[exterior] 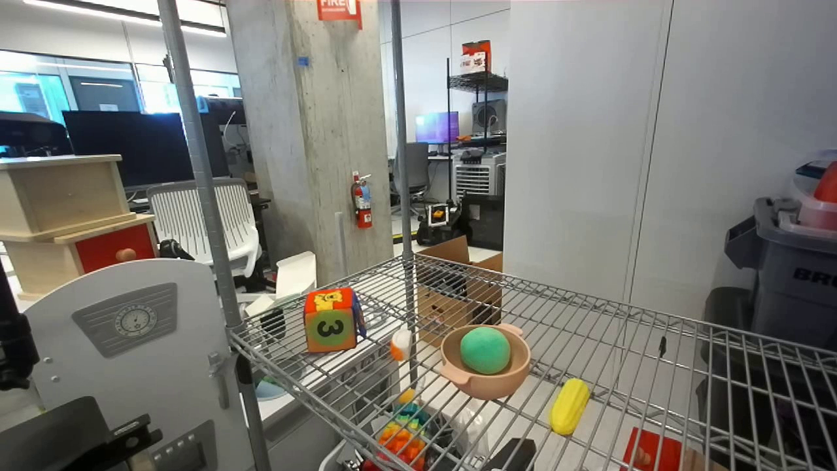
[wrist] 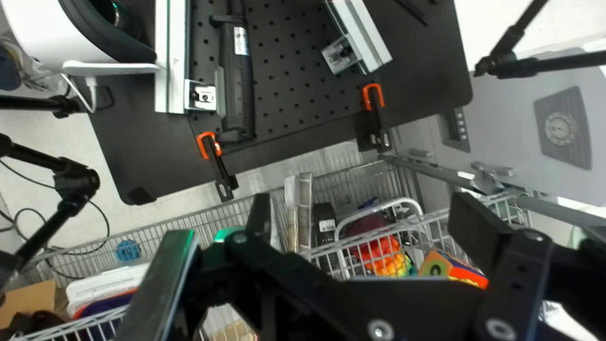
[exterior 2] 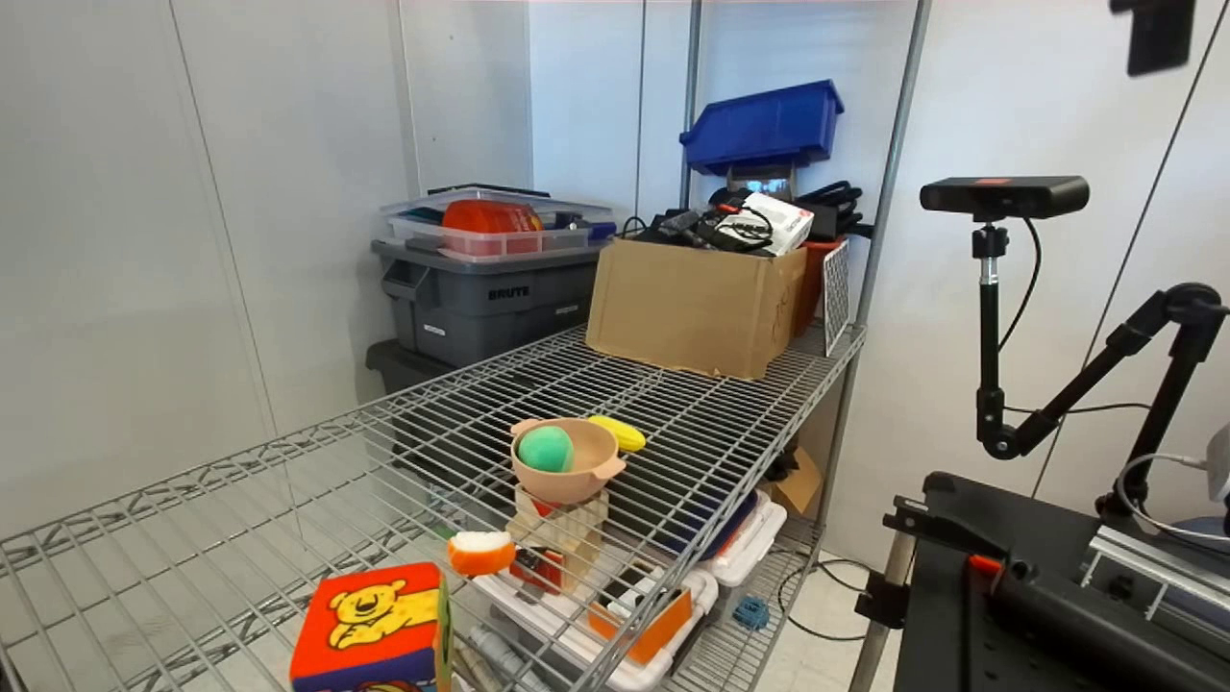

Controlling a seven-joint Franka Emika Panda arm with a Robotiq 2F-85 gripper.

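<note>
In the wrist view my gripper is open, its dark fingers wide apart with no object visibly held between them. Of the exterior views, only view 2 shows part of it, at the top right edge. A peach bowl (exterior: 490,384) with two handles stands on the wire shelf, and a green ball (exterior: 484,350) rests inside it. Beside the bowl lies a yellow oblong object (exterior: 569,407). An orange-and-white piece (exterior 2: 480,553) sits on the bowl's other side. Nearer the shelf's end is a soft picture cube (exterior 2: 369,623), marked with a 3 in exterior view 1. The gripper's linkage covers much of the shelf in the wrist view.
Metal posts (exterior: 205,180) rise at the shelf corners. A full cardboard box (exterior 2: 680,306) occupies the shelf's other end. The black perforated table (wrist: 289,85) stands alongside, carrying rails and orange-tipped clamps. Bare wire shelf (exterior: 628,345) extends behind the bowl and yellow object.
</note>
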